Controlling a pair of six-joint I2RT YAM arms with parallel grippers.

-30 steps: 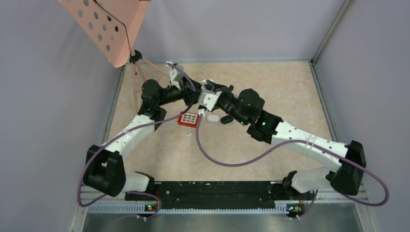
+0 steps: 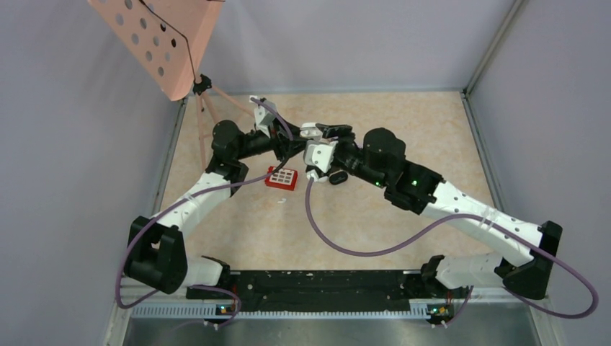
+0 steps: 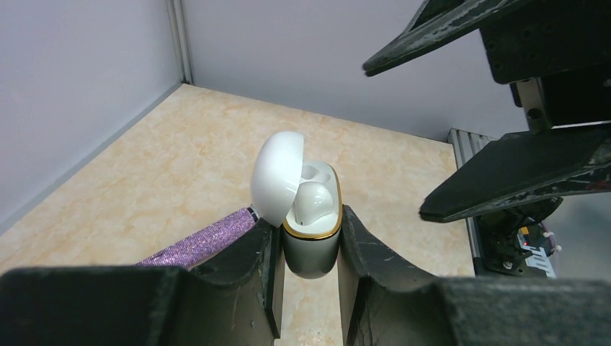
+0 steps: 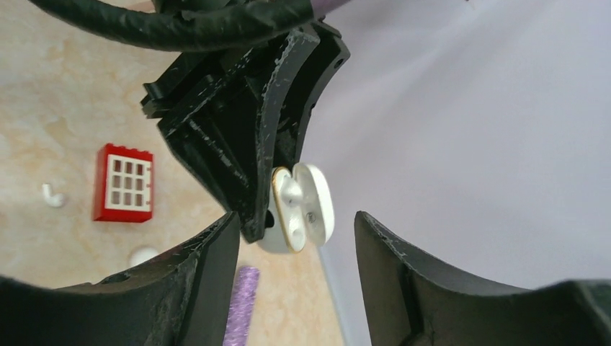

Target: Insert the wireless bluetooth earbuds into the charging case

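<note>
My left gripper is shut on the charging case (image 3: 312,249), whose white lid stands open; a white earbud (image 3: 314,202) shows in one well. In the right wrist view the case (image 4: 288,213) faces my right gripper, which is open with nothing between its fingers, just short of the case. A white earbud (image 4: 56,198) lies on the table to the lower left of the red grid block (image 4: 122,184).
A purple cylinder (image 4: 241,306) lies on the table (image 2: 389,231) below the grippers, with a dark oval object (image 2: 339,177) nearby. The front of the table is mostly clear.
The right arm has moved to the right, away from the left gripper, uncovering the case in the top view. The left arm has barely moved.
</note>
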